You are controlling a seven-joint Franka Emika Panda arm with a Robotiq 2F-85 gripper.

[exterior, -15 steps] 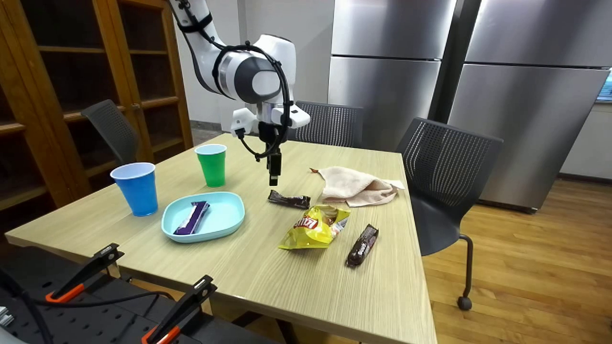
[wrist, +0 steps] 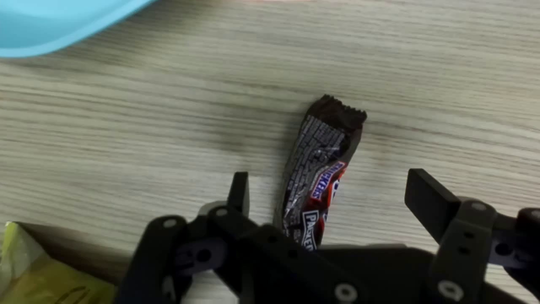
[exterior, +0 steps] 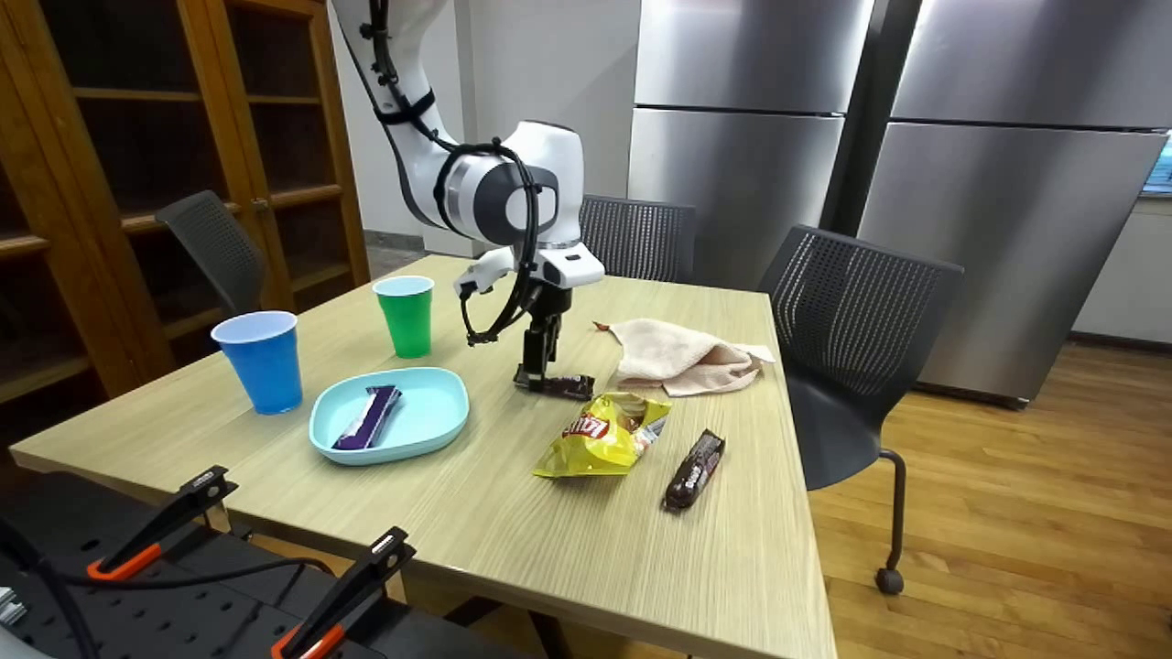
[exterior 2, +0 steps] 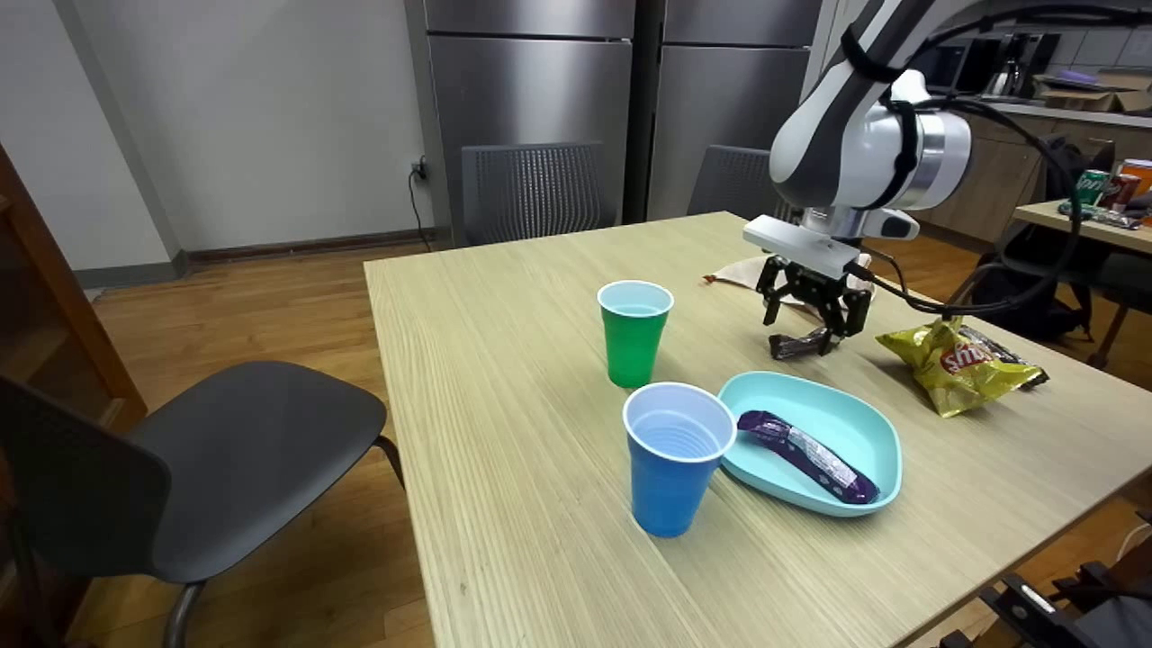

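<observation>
A brown Snickers bar [wrist: 319, 172] lies flat on the table, its lower end hidden behind the gripper body in the wrist view. My gripper is open, one finger on each side of the bar with space between each pad and the wrapper. Seen from the first exterior view, the fingers reach down close to the table at the bar [exterior: 571, 385]. A light blue tray [exterior 2: 745, 385] stands nearby with a purple-wrapped bar [exterior 2: 810, 458] lying in it.
A yellow chip bag [exterior: 604, 437] lies close to the gripper, with another dark bar [exterior: 694, 470] to its right. A beige cloth [exterior: 681, 353] is behind them. Green [exterior 2: 634, 340] and blue [exterior 2: 671, 464] cups stand upright by the tray. The table's far-left area is clear.
The arm has come down and slightly to the right in the first exterior view, bringing its fingers from above the table to the Snickers bar. The objects have stayed in place.
</observation>
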